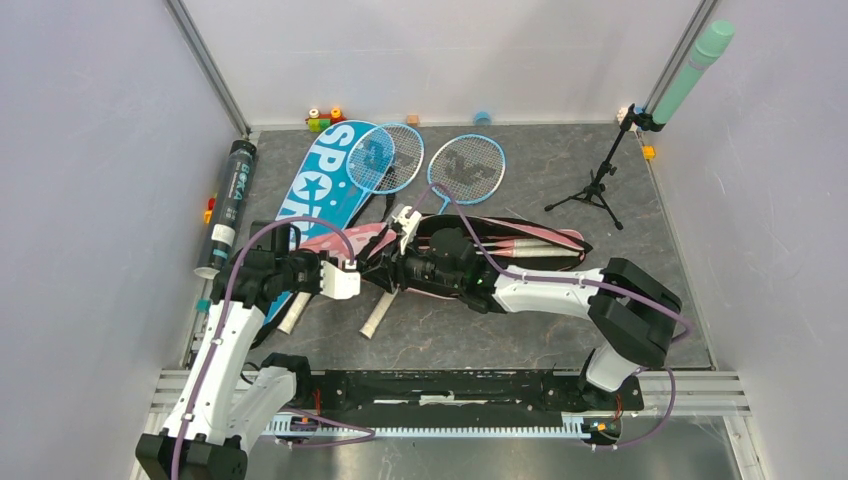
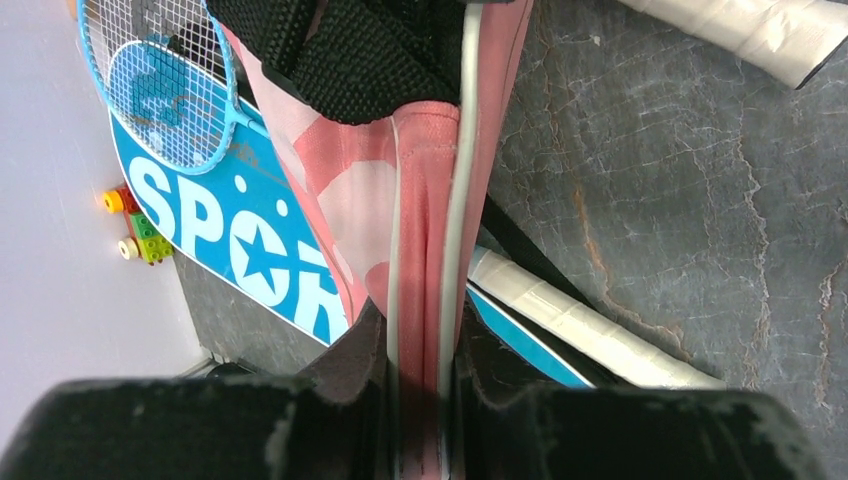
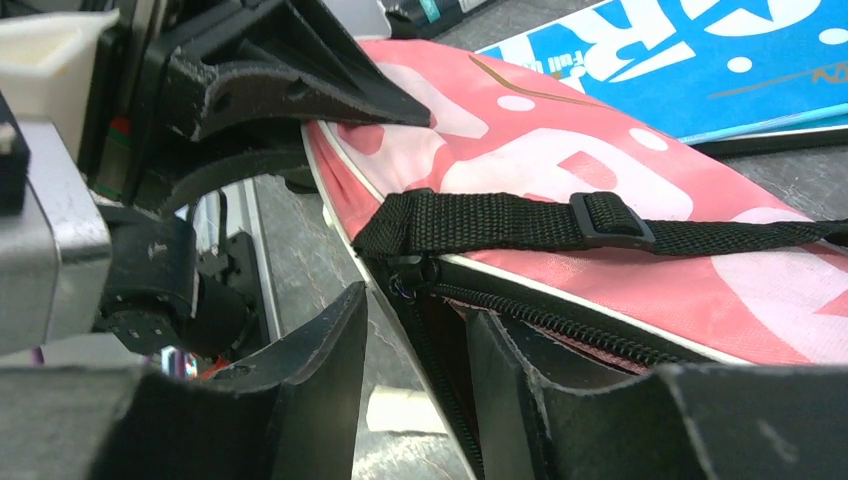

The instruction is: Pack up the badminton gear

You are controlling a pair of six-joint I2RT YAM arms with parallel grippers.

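Note:
The pink racket bag [image 1: 570, 238] lies across the middle, its black zipped side partly open, with pale handles [image 1: 525, 250] visible inside. My left gripper is shut on the bag's folded narrow end. Beside it, my right gripper stands open, its fingers on either side of the bag's zipper edge; the zipper slider [image 3: 410, 272] is close to the fingertips. A black strap with a buckle [image 3: 612, 222] runs along the bag. Two blue rackets [image 1: 385, 158] [image 1: 467, 168] lie behind it, one overlapping the blue SPORT bag [image 1: 325, 170].
A black tube [image 1: 232, 200] lies along the left wall. At the back right is a tripod [image 1: 600, 180] with a green cylinder [image 1: 695, 70]. Toy blocks [image 1: 325, 120] sit by the back wall. Bare floor shows at the front and right.

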